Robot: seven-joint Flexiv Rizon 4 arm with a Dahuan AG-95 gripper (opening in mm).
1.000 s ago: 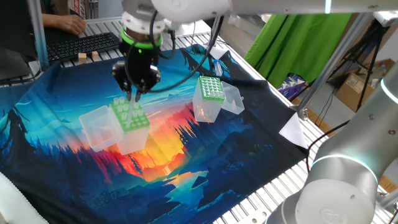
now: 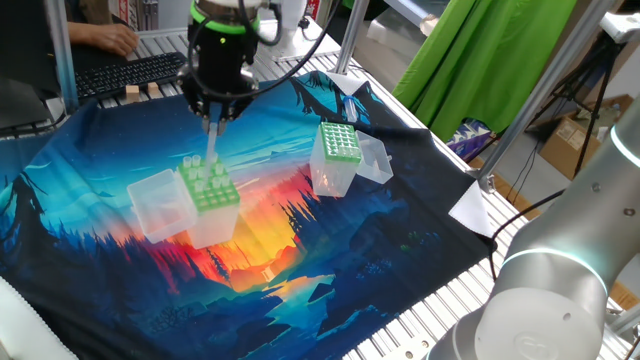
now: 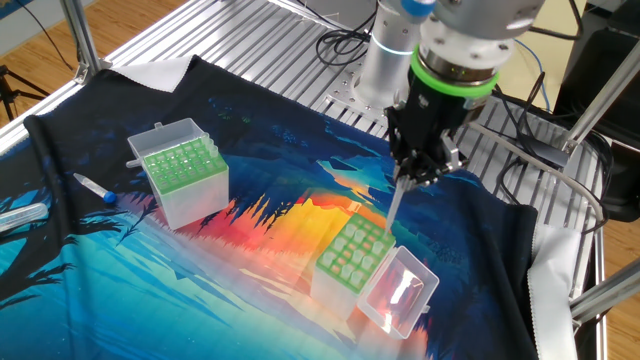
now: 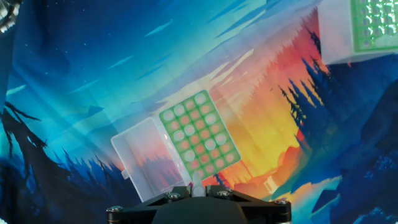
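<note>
A translucent pipette tip (image 3: 395, 208) hangs pointing down from my gripper (image 2: 211, 122), which is shut on its upper end. In the wrist view the tip (image 4: 198, 186) shows between the fingers at the bottom edge. Beneath it stands a clear box with a green rack (image 2: 208, 188), its lid (image 2: 163, 204) hinged open. White tips fill some of the holes of this rack (image 4: 199, 134); other holes look empty. In exterior view 1 the tip's lower end overlaps the rack's far side, and whether it still touches a hole is unclear. The second green rack (image 3: 186, 163) looks mostly empty of tips.
The second box's lid (image 2: 374, 158) is also open. A small blue-capped tube (image 3: 95, 188) lies to the left of that box in exterior view 2. Dark patterned cloth covers the table, with free room between the two boxes. A keyboard (image 2: 133, 74) and a person's hand (image 2: 108, 38) are at the back left.
My gripper has risen above the partly filled rack and shifted slightly left in exterior view 1. More of the tip's length shows below it. Both boxes have stayed put.
</note>
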